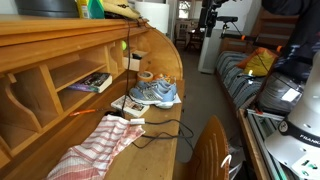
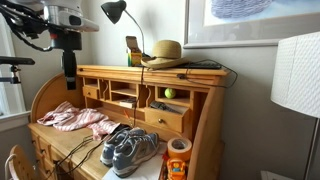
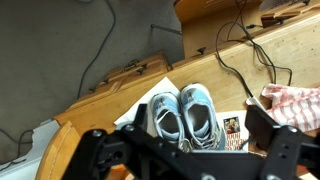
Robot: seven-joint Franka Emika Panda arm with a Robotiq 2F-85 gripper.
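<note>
My gripper (image 2: 70,78) hangs high by the end of the wooden desk where the shoes are, pointing down, well clear of the surface. In the wrist view its two dark fingers (image 3: 266,128) stand wide apart, with nothing held between them. Beyond the gap a pair of grey-blue shoes (image 3: 186,115) lies on the desk; the same shoes (image 1: 154,92) show in exterior view 1. A red-and-white striped cloth (image 1: 92,150) lies crumpled at the near end of the desk, and this cloth (image 3: 295,105) is at the right edge of the wrist view.
Black cables (image 1: 170,130) trail over the desktop. A roll of tape (image 2: 179,147) stands close to the shoes. The desk's hutch (image 2: 180,118) has open cubbies, with a brown hat (image 2: 167,55) and a black lamp (image 2: 114,11) on or above it.
</note>
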